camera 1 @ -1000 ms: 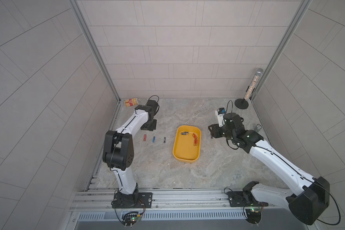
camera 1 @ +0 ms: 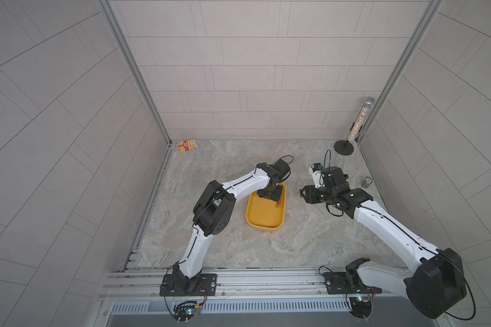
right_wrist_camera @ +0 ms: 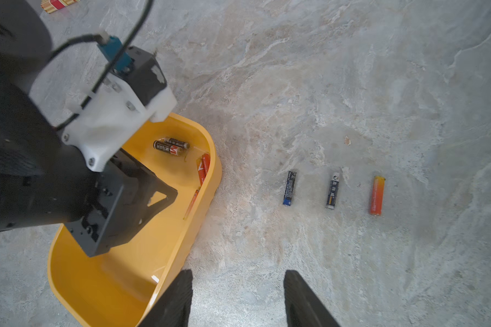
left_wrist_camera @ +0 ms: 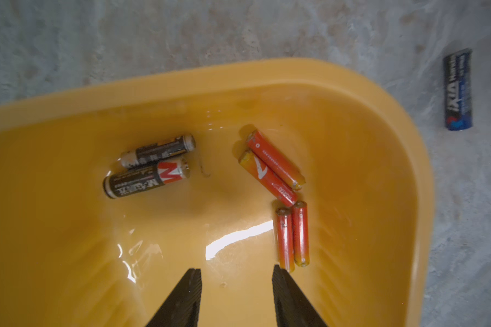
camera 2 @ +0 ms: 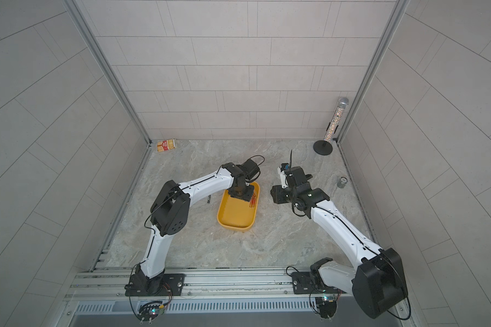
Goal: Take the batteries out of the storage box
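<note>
My left gripper is open inside or just over the orange storage box (camera 1: 264,220), fingers empty. In the left wrist view the box holds a black battery (left_wrist_camera: 145,178) beside another dark one (left_wrist_camera: 158,150), and several red batteries (left_wrist_camera: 275,160) along the right side. A blue battery (left_wrist_camera: 457,88) lies outside. My right gripper hangs open to the box's right. In the right wrist view a blue battery (right_wrist_camera: 289,188), a dark battery (right_wrist_camera: 332,190) and an orange one (right_wrist_camera: 377,195) lie on the table; the left arm hides part of the box.
A tall lamp-like column (camera 1: 359,120) on a black base stands back right, a can (camera 1: 366,182) at the right edge, a red-and-yellow package (camera 1: 186,145) back left. The marble table is otherwise largely clear.
My left arm has swung rightward from the table's left side and down over the box. My right arm shifted slightly down and right earlier, and has barely moved since.
</note>
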